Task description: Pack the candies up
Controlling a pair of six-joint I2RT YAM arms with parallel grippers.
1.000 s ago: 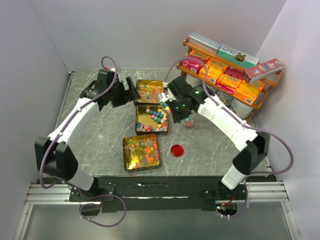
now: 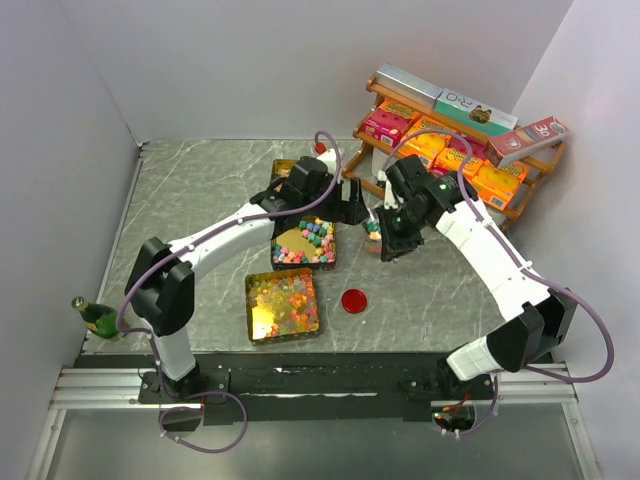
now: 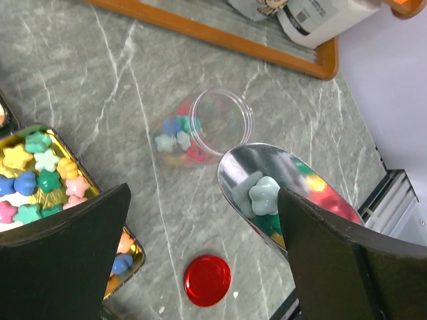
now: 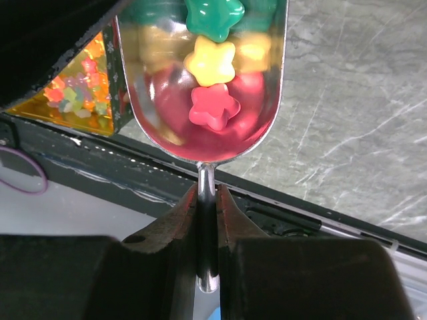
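My right gripper is shut on the handle of a shiny metal scoop (image 4: 139, 110), which carries several star-shaped candies: green, yellow (image 4: 211, 61) and pink-red (image 4: 213, 107). In the left wrist view the scoop (image 3: 233, 170) extends beside a clear jar (image 3: 248, 123), its tip close to the jar's rim. Colourful candies (image 3: 180, 137) lie in the jar. Above this spot my left gripper stands open, nothing gripped between its wide-apart fingers. A red lid (image 2: 354, 301) lies on the table near the jar. From the top, the arms partly hide the jar.
A gold-lined box of star candies (image 2: 303, 245) sits left of the jar, with another candy box (image 2: 283, 304) nearer the front. A wooden rack (image 2: 520, 208) of packaged boxes stands back right. A green bottle (image 2: 97, 318) is front left. The table's left side is clear except for the green bottle.
My left gripper has moved right, over the boxes, to beside the jar. The right gripper has gone right with the scoop, away from the candy box.
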